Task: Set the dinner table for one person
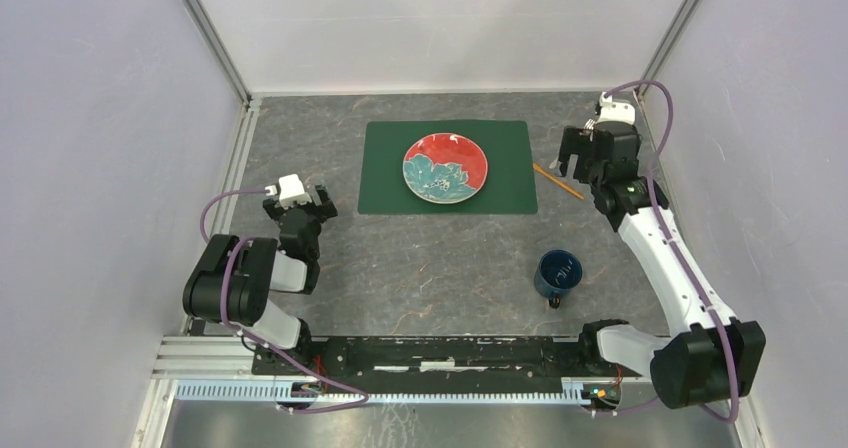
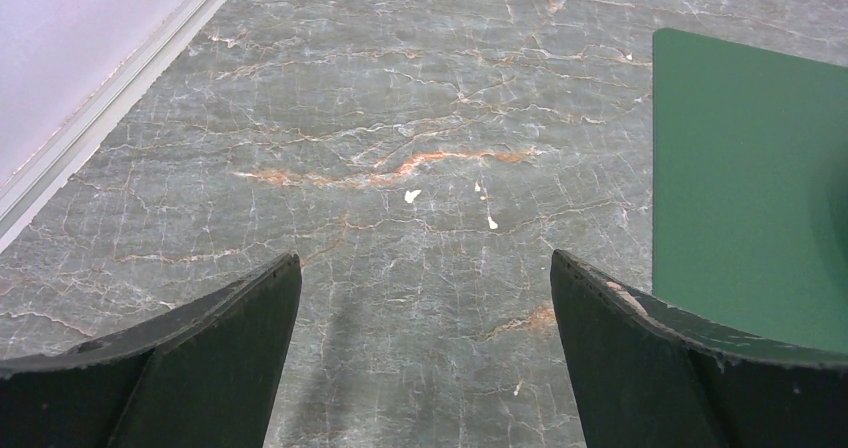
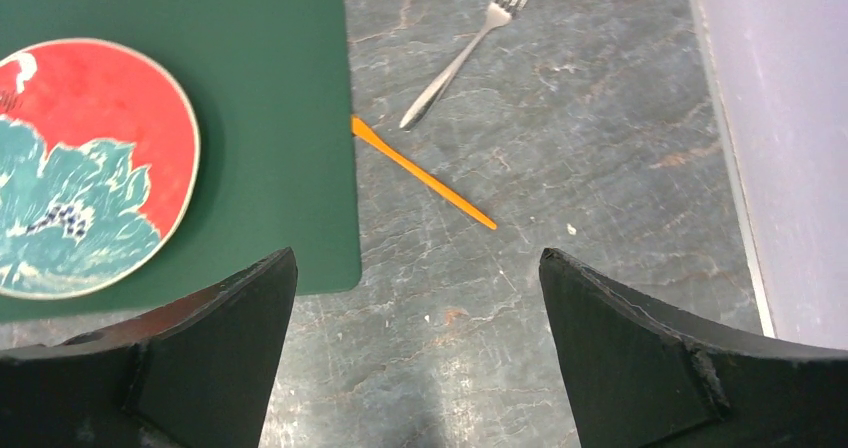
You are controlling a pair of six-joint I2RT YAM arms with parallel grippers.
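A red plate with a teal flower rests on the green placemat, near its middle. To the right of the mat lies an orange stick-like utensil, one end touching or close to the mat's edge. A silver fork is on the bare table beyond it, tines pointing away; the arm partly hides it from above. My right gripper hovers over that area, open and empty. At the left of the table my left gripper is also open, with only table beneath it. A dark blue mug stands at the front right.
The left table surface is clear, as is the stretch in front of the mat. A wall bounds the right side close to the fork, and another wall bounds the left.
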